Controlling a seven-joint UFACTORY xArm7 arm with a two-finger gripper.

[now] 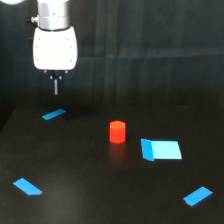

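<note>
A red block [117, 132] with an angular outline rests on the dark table, a little right of the middle. High at the upper left hangs the white arm, and the thin dark gripper [56, 88] points down from it. The gripper is well apart from the block, to its left and above it in the view. Its fingers are too small and dark to tell whether they are open or shut, and no object shows at its tip.
A pale blue square [166, 150] with a darker blue strip [147, 150] lies right of the block. Blue tape marks lie at the left rear [54, 114], left front [27, 187] and right front [198, 196]. A dark curtain [150, 50] hangs behind. Much of the table is bare.
</note>
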